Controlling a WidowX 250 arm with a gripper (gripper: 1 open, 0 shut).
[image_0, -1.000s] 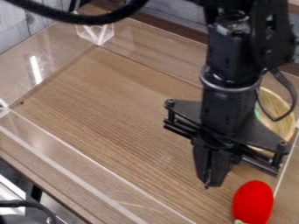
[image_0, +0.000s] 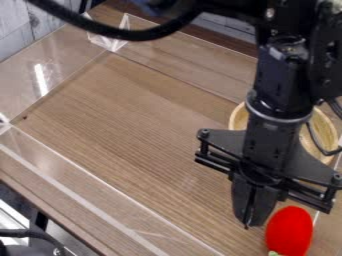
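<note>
My black gripper (image_0: 251, 205) hangs over the right side of a wooden surface (image_0: 107, 130), shut, with nothing visible between its fingers. Just right of and below the fingertips lies a red object (image_0: 289, 230) with a small green part at its lower end, partly cut off by the frame. A pale round bowl or dish (image_0: 241, 122) sits behind the gripper at the right, mostly hidden by it.
The left and middle of the wooden surface are bare, with clear plastic edging along the left. A clear plastic piece (image_0: 107, 32) stands at the back left. Cables lie at the lower left corner.
My gripper has moved slightly right and down, closer to the red object, and now leaves the left rim of the bowl showing. The red object looks about the same.
</note>
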